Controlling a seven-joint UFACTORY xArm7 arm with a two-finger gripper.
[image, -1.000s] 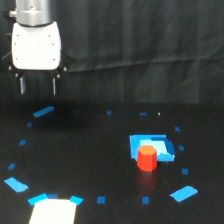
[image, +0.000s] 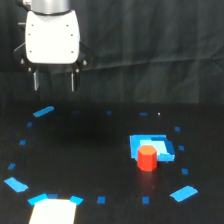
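The gripper (image: 53, 80) hangs from a white wrist housing (image: 52, 35) at the top left, high above the dark table, its two fingers apart and nothing between them. A red hexagonal block (image: 147, 158) stands on the table at the right, in front of a blue square tray (image: 163, 142) with a light inside, partly hidden by the block.
A pale cream square (image: 53, 212) lies at the front left edge. Blue tape marks (image: 182, 194) are spread around the dark tabletop. The middle and left of the table are otherwise clear, with a black curtain behind.
The gripper has shifted a little to the right. The block, tray and cream square look unchanged.
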